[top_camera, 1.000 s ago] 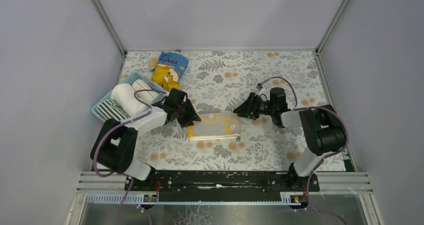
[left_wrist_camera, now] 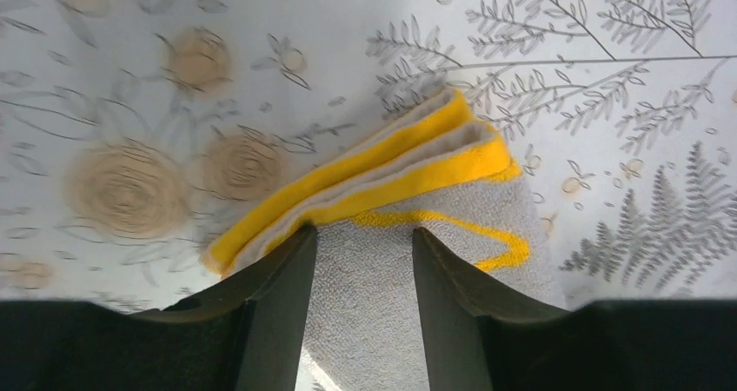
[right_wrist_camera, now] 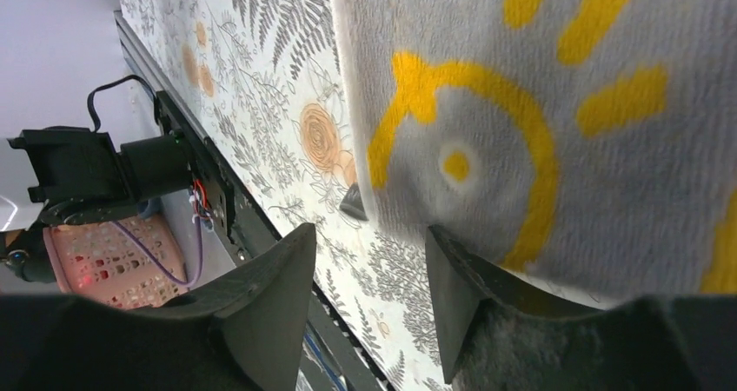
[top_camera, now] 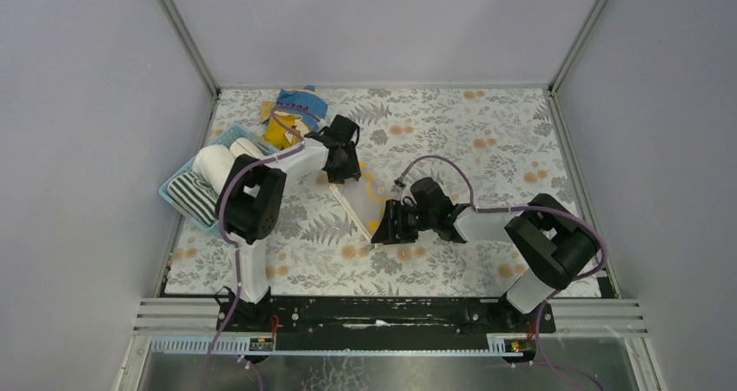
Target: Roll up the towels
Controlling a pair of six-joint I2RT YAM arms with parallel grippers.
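The folded grey towel (top_camera: 362,202) with yellow markings lies slanted on the patterned table between my two grippers in the top view. Its far end, close up in the left wrist view, shows stacked yellow-edged layers (left_wrist_camera: 417,161). My left gripper is over that end, its fingers apart with grey cloth visible between them. At the towel's near end is my right gripper, also with a gap between its fingers; the towel's corner (right_wrist_camera: 391,217) lies just beyond them. In the top view both grippers partly cover the towel's ends.
To the left, a light blue basket (top_camera: 165,191) holds rolled white (top_camera: 214,167) and striped (top_camera: 193,196) towels, close to my left arm. Behind it lies a blue and yellow bag (top_camera: 300,104). Table room is free at the back right.
The towel has turned from lying straight across to slanting. My left gripper has gone toward the back and slightly right, while my right gripper has moved left and a little frontward.
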